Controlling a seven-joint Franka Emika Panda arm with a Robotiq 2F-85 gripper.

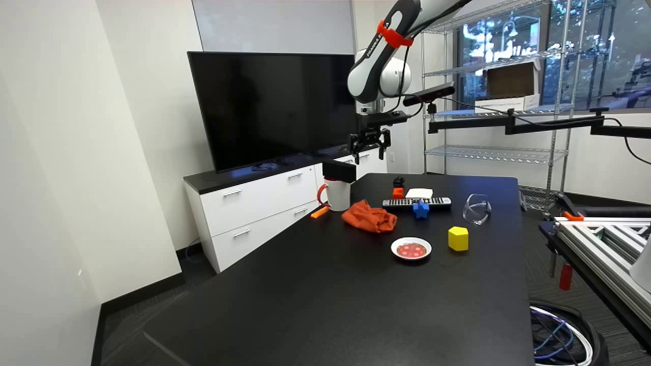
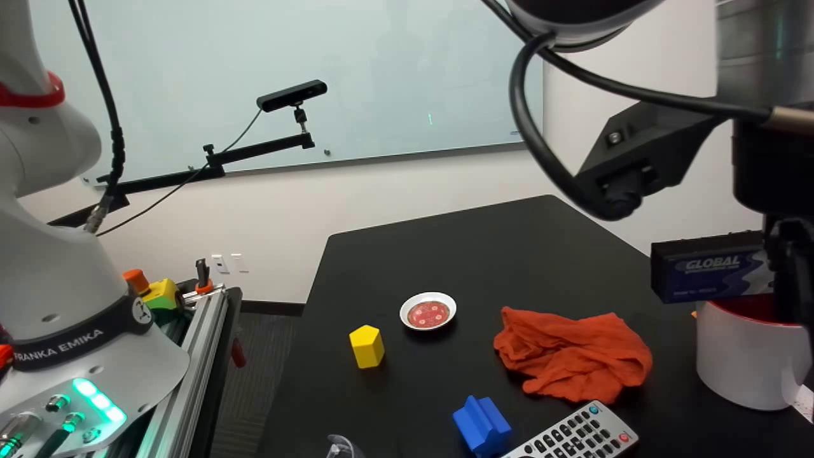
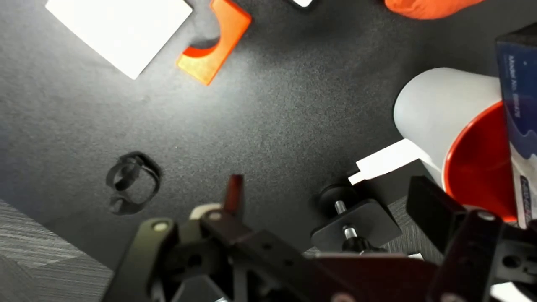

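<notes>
My gripper hangs above the far end of the dark table, higher than the mug and to its right in exterior view 1. In the wrist view its fingers stand wide apart with nothing held between them. A white mug with a red inside and handle stands at the table's edge. Resting on its rim is a dark blue box lettered GLOBAL. The arm hides part of the mug and box in exterior view 2.
An orange-red cloth, remote, blue star block, yellow block, small dish and clear glasses lie on the table. An orange block and black ring show below the gripper. The near table is clear.
</notes>
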